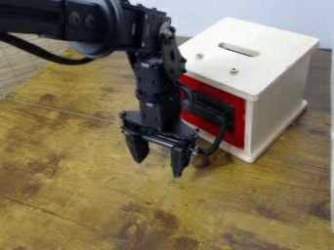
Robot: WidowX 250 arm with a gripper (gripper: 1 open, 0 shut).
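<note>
The black gripper [158, 156] points down just above the wooden floor, in front of and left of a white box [276, 93]. Its two fingers stand apart, open, with nothing seen between them. The box has a slot and two small knobs on top and a red-framed front [232, 103] with a dark middle and a black curved handle, partly hidden by the arm.
Bare wooden floor [92, 195] lies free to the left of the gripper and in front of it. A pale wall [222, 10] stands behind the box, and a beige surface is at the far left.
</note>
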